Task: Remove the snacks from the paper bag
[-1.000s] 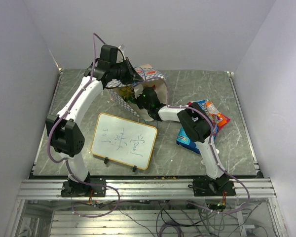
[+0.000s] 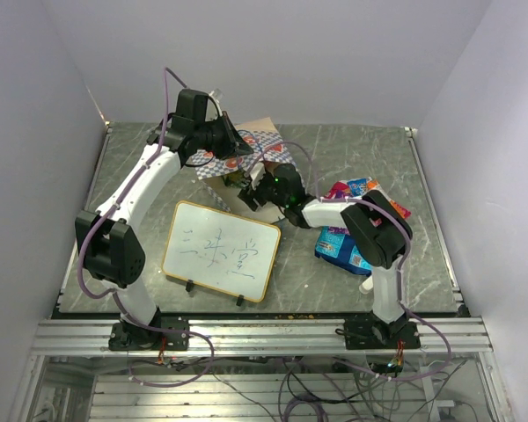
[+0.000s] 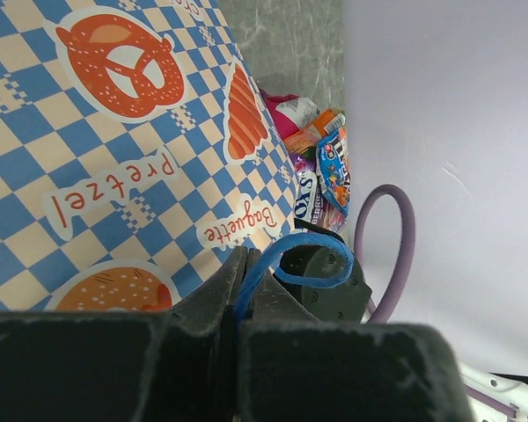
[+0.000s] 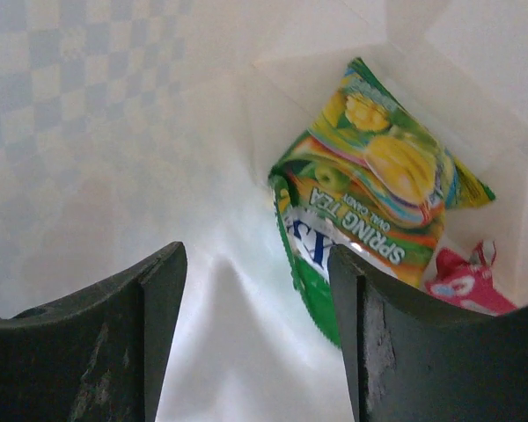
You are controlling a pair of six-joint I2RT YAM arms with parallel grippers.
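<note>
The paper bag (image 2: 268,151), printed with blue checks and pastries, lies at the back of the table with its opening toward the front. At its upper side my left gripper (image 2: 244,149) is shut on the blue cord handle (image 3: 330,264), which loops out from the fingertips. My right gripper (image 2: 253,195) is at the bag's mouth, its fingers apart and empty. Inside, a green and yellow snack pack (image 4: 370,180) lies just beyond the right fingers, mostly past the right-hand one. A pink wrapper (image 4: 466,280) shows beside it.
On the right side of the table, several snacks lie together, among them a blue pack (image 2: 341,251) and an orange one (image 2: 389,204). A whiteboard (image 2: 220,251) stands in front of the bag. The front is clear between the whiteboard and the snacks.
The bag's upper side has come down with the left gripper. My right gripper drew back to the right at the bag's mouth.
</note>
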